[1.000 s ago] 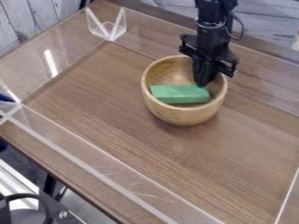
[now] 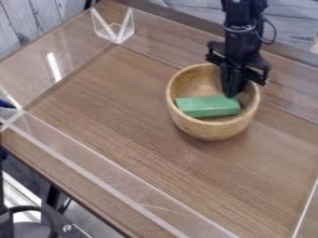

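Note:
A round wooden bowl [image 2: 187,125] sits right of the middle of the wooden table [image 2: 112,139]. A green rectangular block [image 2: 205,106] lies inside it, toward the front left. My black gripper [image 2: 233,82] reaches down into the back right of the bowl, behind the block. Its fingertips are dark and hard to make out; it looks shut, and whether it touches the bowl or block is unclear.
Clear plastic edging runs along the table's left and back. A clear plastic piece [image 2: 113,28] stands at the back left. A white plank wall is behind. The left and front of the table are clear.
The bowl, with the block in it, has moved right and slightly toward the front along with my gripper, which remains at the bowl's back.

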